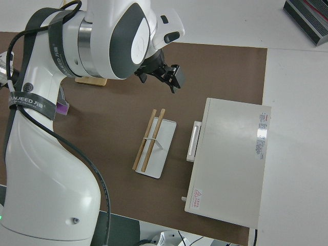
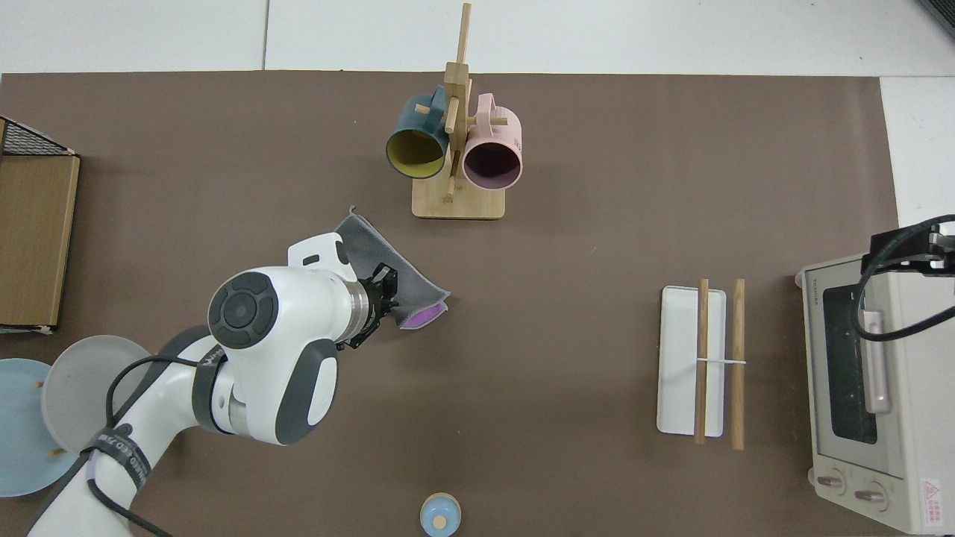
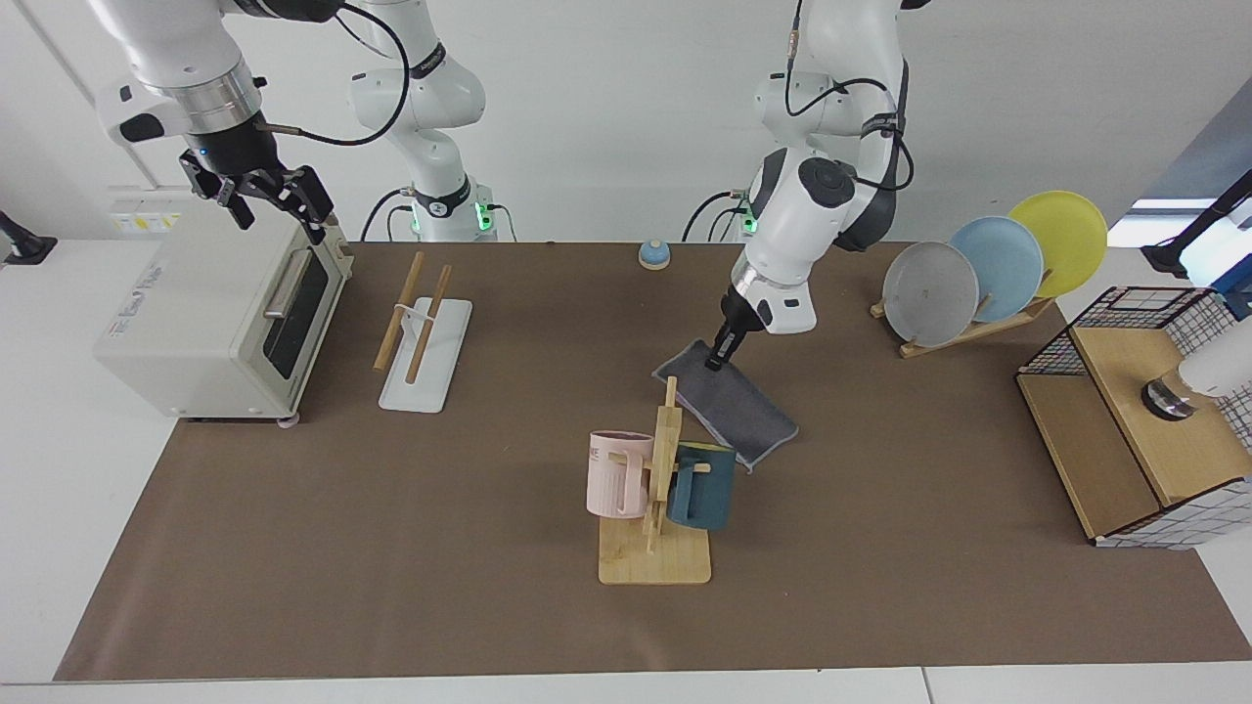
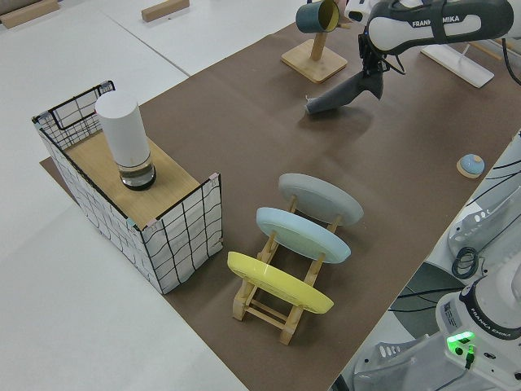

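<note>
A dark grey cloth (image 2: 376,250) with a purple patch lies near the middle of the mat, partly raised in the right camera view (image 4: 342,93). One gripper (image 3: 728,340), on the arm at the left of the top view, is at this cloth; whether its fingers are shut on it is hard to tell. The other gripper (image 3: 282,205) hangs over the white oven (image 3: 188,317), its fingers not clear.
A mug stand (image 2: 456,201) holds blue and pink mugs at the back. A white board (image 2: 671,358) with two wooden sticks lies right of centre. A plate rack (image 4: 269,281), a wire-sided shelf (image 4: 175,236) and a small blue round object (image 2: 440,514) are around the edges.
</note>
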